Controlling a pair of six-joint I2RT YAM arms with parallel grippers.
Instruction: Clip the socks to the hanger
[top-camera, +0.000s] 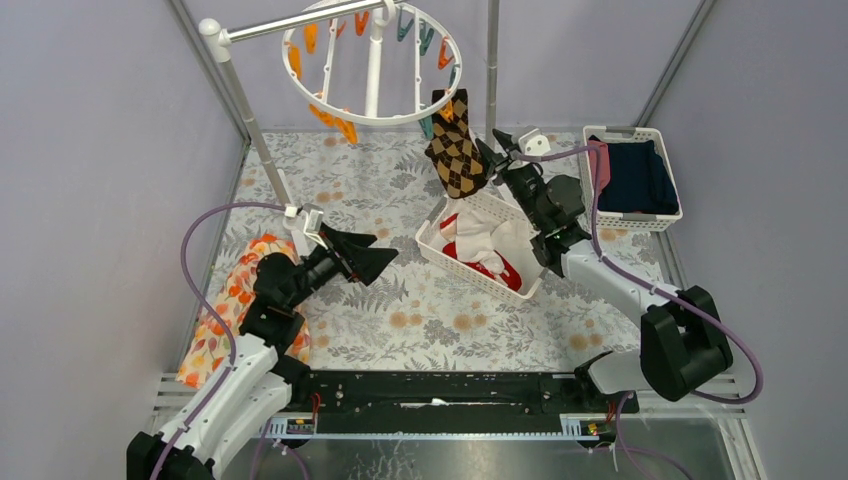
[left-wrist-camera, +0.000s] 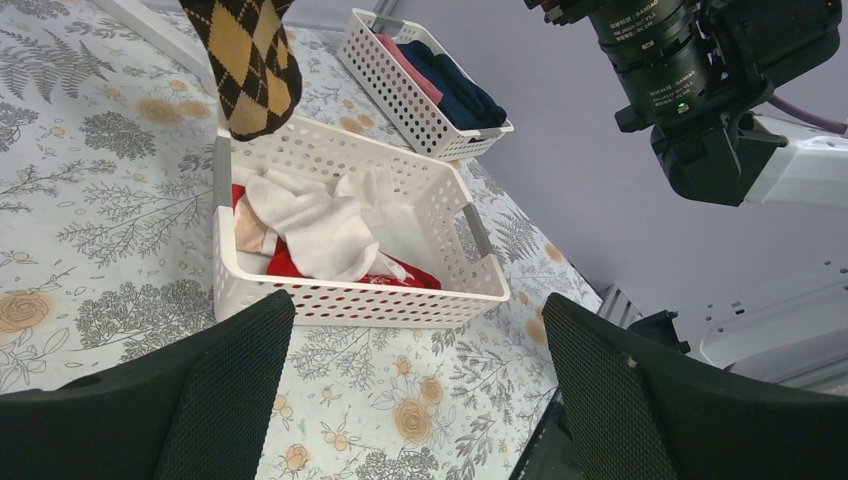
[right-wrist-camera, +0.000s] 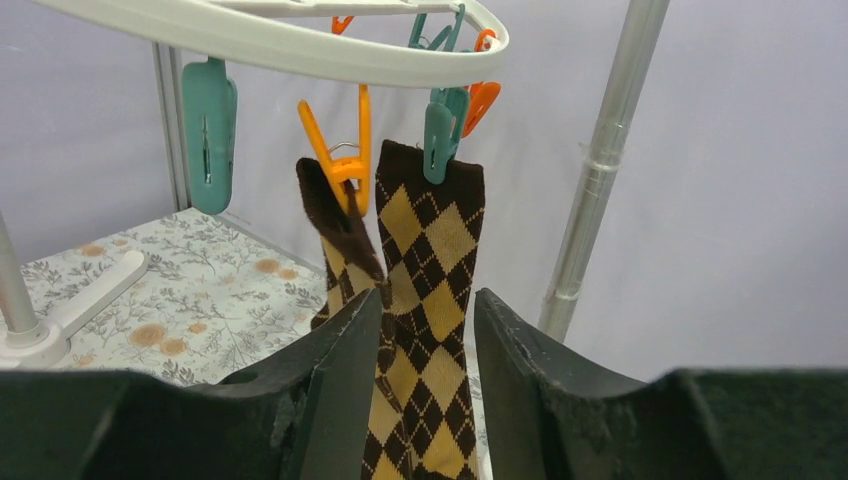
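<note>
Brown-and-tan argyle sock fabric hangs from the white round hanger. In the right wrist view, an orange clip meets a folded sock edge, and a teal clip sits at the top of a flat sock panel. Whether these are two separate socks I cannot tell. My right gripper is partly open, its gap empty, with the fabric behind it. Over the floor at left, my left gripper stands open and empty.
Below the socks, a white basket holds white and red cloth. Another basket with dark and pink cloth stands at the back right. Orange patterned fabric lies at left. Several free clips ring the hanger.
</note>
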